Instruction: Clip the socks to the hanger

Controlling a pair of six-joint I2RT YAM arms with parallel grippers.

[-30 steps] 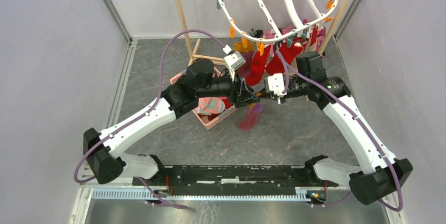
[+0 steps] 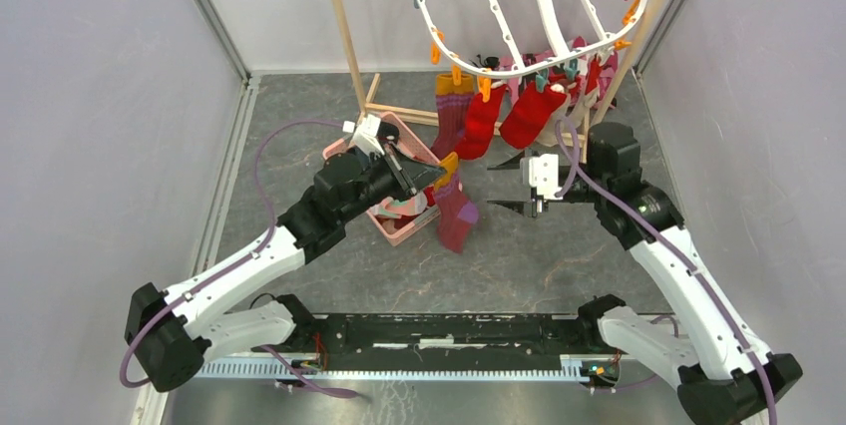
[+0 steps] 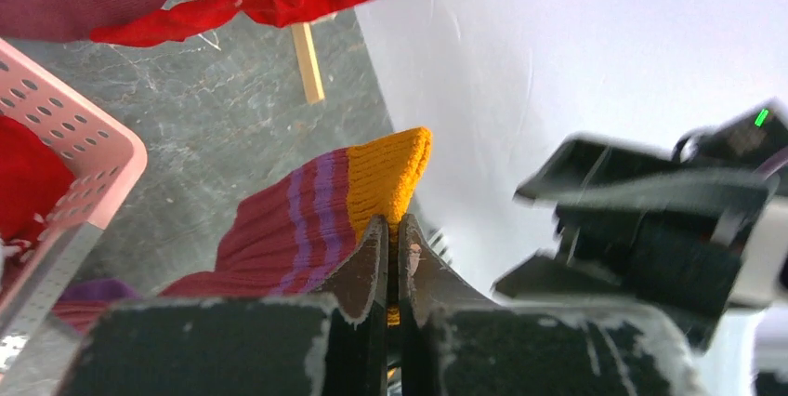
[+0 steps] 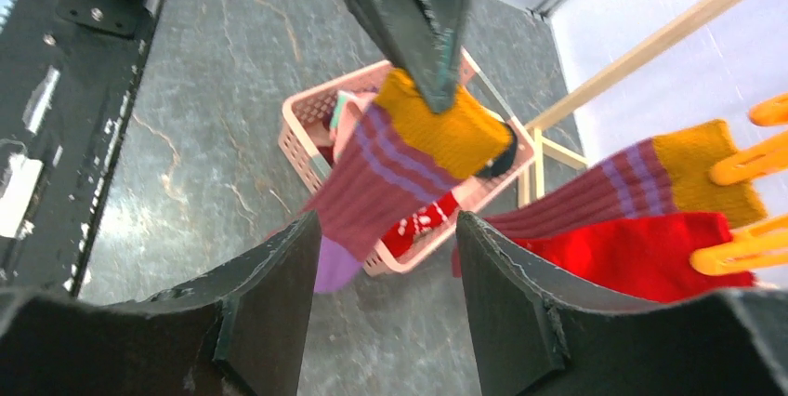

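Note:
A maroon sock (image 2: 456,215) with purple stripes and a mustard cuff hangs from my left gripper (image 2: 441,172), which is shut on the cuff. In the left wrist view the fingertips pinch the cuff's edge, and the sock (image 3: 307,205) droops to the left. My right gripper (image 2: 507,184) stands open to the right of it, nothing between its fingers. The white round hanger (image 2: 523,70) is above and behind both grippers. Clips along its front rim hold a similar maroon sock (image 2: 454,111) and red socks (image 2: 485,121); an orange clip (image 2: 485,84) grips one red sock.
A pink basket (image 2: 398,234) with more socks stands on the floor below my left gripper. Wooden stand poles (image 2: 343,26) flank the hanger. Grey floor (image 2: 569,260) is clear at the front right.
My grippers have come apart: the left moved left and toward the back with the sock, while the right opened and shifted right. The sock now hangs from the left gripper alone.

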